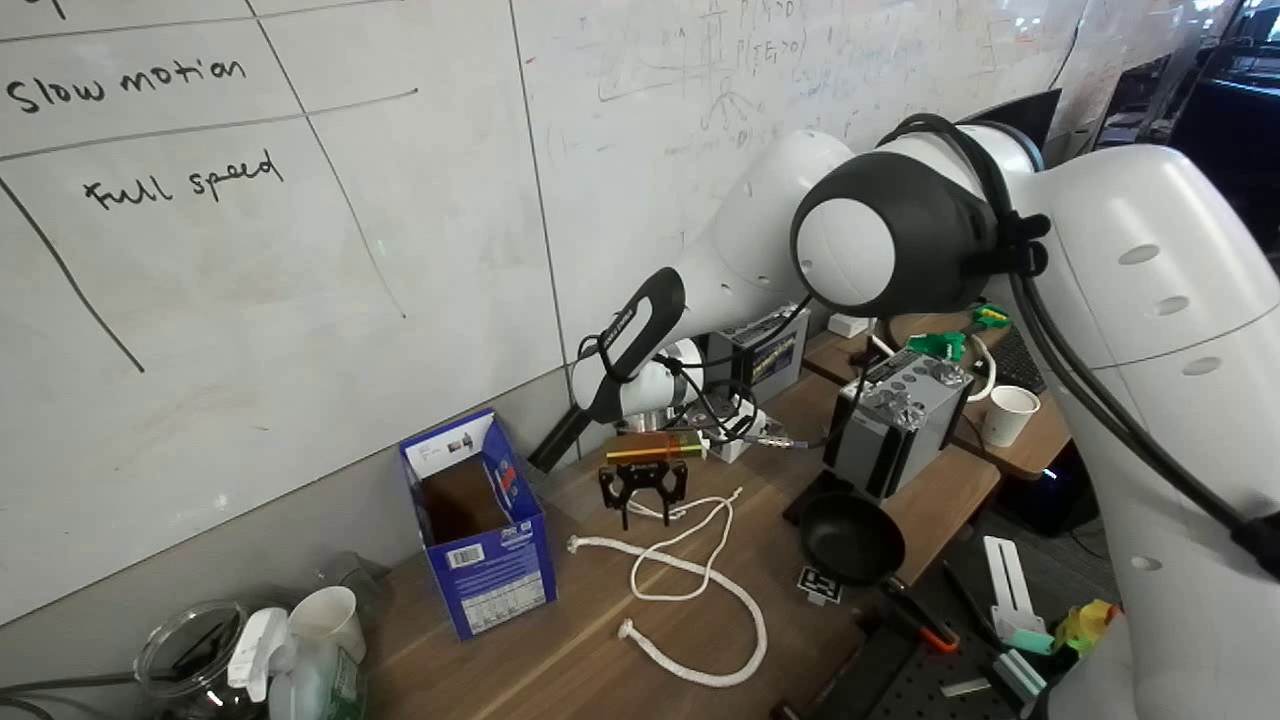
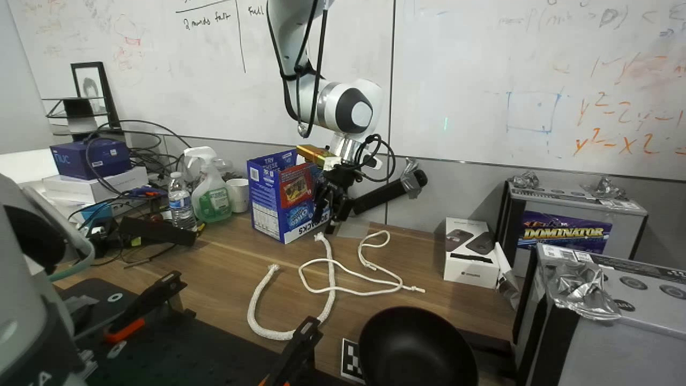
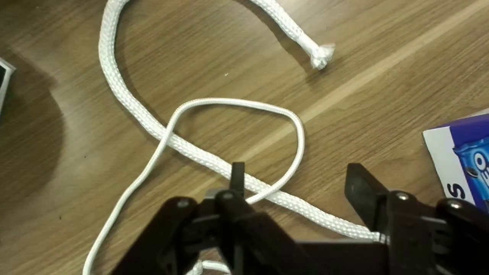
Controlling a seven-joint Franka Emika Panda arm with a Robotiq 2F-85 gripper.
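Two white ropes lie loose on the wooden table. The thicker rope (image 1: 753, 618) curves in a hook with a frayed end. Crossing over it is the thinner rope (image 3: 243, 102), bent in a loop. Above them hangs my gripper (image 1: 647, 518), its fingers apart and nothing held. In the wrist view the thick rope passes across the space between the gripper's fingertips (image 3: 237, 174), with the tabletop beneath. Part of the thin rope is hidden behind the gripper there. An open-topped blue box (image 2: 265, 200) stands close beside the gripper, towards the wall.
A black pan (image 2: 418, 347) sits near a printed marker (image 2: 350, 360). Grey boxed units (image 1: 900, 420) stand at one side. A spray bottle (image 2: 210, 186) and a white cup (image 2: 238, 195) are beyond the blue box. Bare table (image 1: 528, 660) lies in front of the box.
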